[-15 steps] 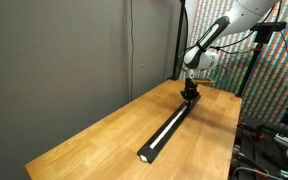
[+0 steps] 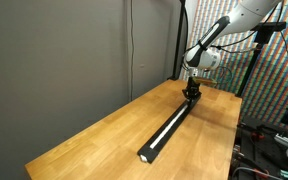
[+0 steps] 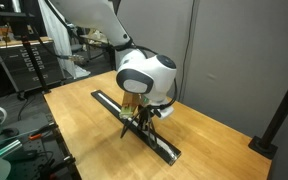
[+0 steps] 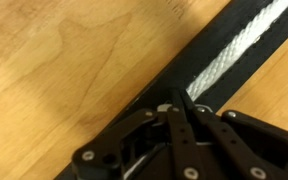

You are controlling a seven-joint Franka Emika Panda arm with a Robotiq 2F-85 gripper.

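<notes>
A long black strip (image 2: 152, 149) lies diagonally on the wooden table, and a white braided rope (image 2: 170, 125) runs along its middle. Close up in the wrist view, the rope (image 4: 228, 58) comes from the upper right and passes under my gripper. The gripper is shut and low over the strip (image 4: 179, 72), with its tips at the rope; nothing shows clearly between them. Exterior view 1 has the gripper (image 2: 191, 96) near the strip's far end. Part of the rope is hidden beneath the dark gripper body.
Bare wooden table (image 2: 94, 135) spreads on both sides of the strip. A tall grey panel (image 3: 222, 60) stands along one side of the table. Dark equipment (image 2: 274, 148) with cables sits beyond the opposite edge.
</notes>
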